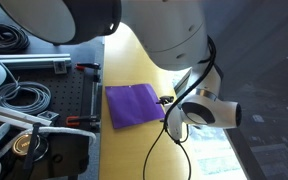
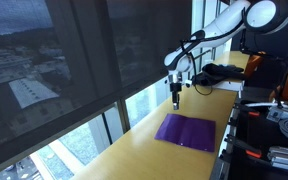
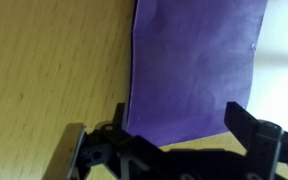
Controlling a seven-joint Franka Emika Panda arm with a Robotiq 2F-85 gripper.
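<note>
A purple cloth [image 1: 133,105] lies flat on the wooden table, roughly square. In exterior view 2 the same cloth [image 2: 186,132] spreads in front of the arm, close to the table's right side. My gripper [image 2: 176,106] hangs above the table beside the cloth's far left corner. From the wrist view, the gripper stands open with its two fingers wide apart. Between and beyond them shows the cloth [image 3: 189,65], with one edge and a near corner in sight and nothing gripped.
Bare table [image 2: 124,150] stretches to the left of the cloth. Along the table's other side stands a dark cart [image 1: 69,95] with coiled cables and tools. A window and a dark blind [image 2: 64,60] border the far side.
</note>
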